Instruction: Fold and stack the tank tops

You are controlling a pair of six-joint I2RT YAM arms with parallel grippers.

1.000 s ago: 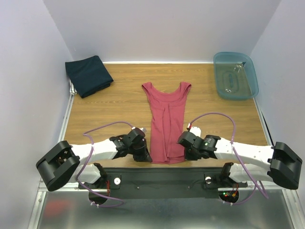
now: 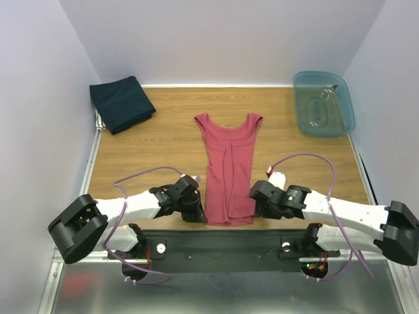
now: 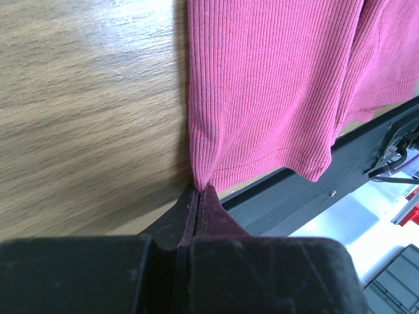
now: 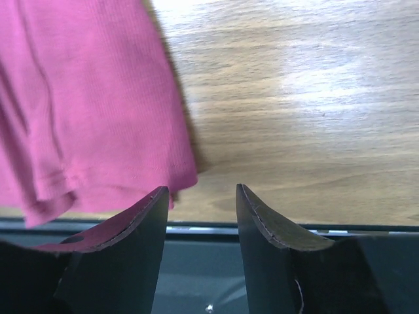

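Observation:
A pink tank top [image 2: 226, 176] lies lengthwise on the wooden table, its long sides folded inward in strips and its hem at the front edge. At the hem's left corner, my left gripper is shut, with its tips right at the fabric; whether cloth is between them is hard to see. My right gripper stands open just off the hem's right corner, its left finger over or beside the fabric [image 4: 131, 131], with bare wood under the other.
A dark folded cloth [image 2: 122, 103] lies at the back left. An empty clear teal bin [image 2: 324, 104] stands at the back right. Bare wood surrounds the pink top on both sides. The table's front edge runs just below both grippers.
The right arm has shifted slightly to the right, away from the top's right corner. The left arm and the pink top look almost unchanged.

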